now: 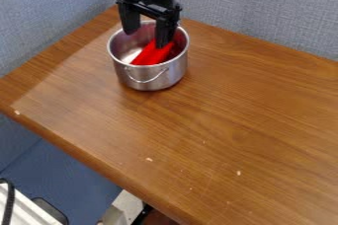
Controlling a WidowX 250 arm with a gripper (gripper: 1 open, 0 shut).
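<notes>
A silver metal pot with a wire handle stands on the wooden table, toward the back left. Inside it lies a bright red elongated object, slanting across the right part of the pot. My black gripper hangs from above at the top of the view, open, with one finger on either side above the pot's mouth and reaching down toward the red object. Whether the fingertips touch the red object is hard to tell.
The wooden table is bare to the right and in front of the pot. Grey padded walls stand behind and at the left. Some white equipment with a black cable sits below the table's lower-left edge.
</notes>
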